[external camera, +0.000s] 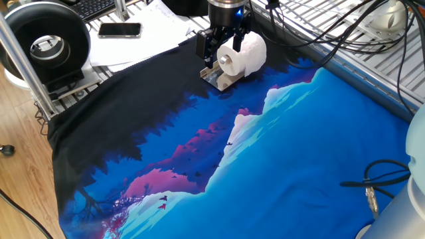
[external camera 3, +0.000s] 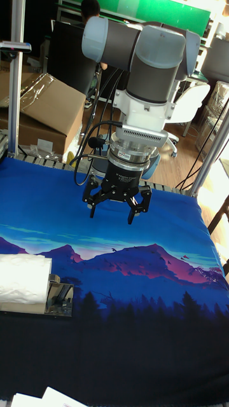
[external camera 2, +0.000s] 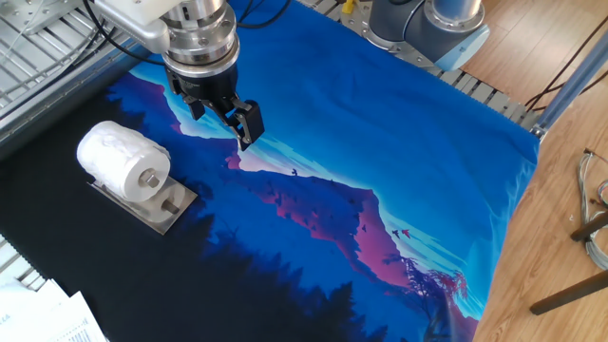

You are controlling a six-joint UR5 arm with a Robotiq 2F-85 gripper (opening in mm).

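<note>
A white paper roll (external camera 2: 123,161) lies on its side on a metal holder (external camera 2: 171,211), whose end knob pokes out of the roll's core. My gripper (external camera 3: 111,214) hangs pointing down above the cloth, its black fingers (external camera 3: 90,206) spread well apart with nothing between them. In exterior view 2 the gripper (external camera 2: 222,129) is to the right of the roll and apart from it. From exterior view 1 the gripper (external camera: 223,57) overlaps the roll (external camera: 251,54) only along the line of sight.
A printed mountain cloth (external camera 2: 380,123) covers the table, and most of it is bare. Papers (external camera: 143,36) and a phone (external camera: 120,30) lie at the edge in exterior view 1. Loose cables (external camera: 332,40) run along the rack. A cardboard box (external camera 3: 48,112) stands behind.
</note>
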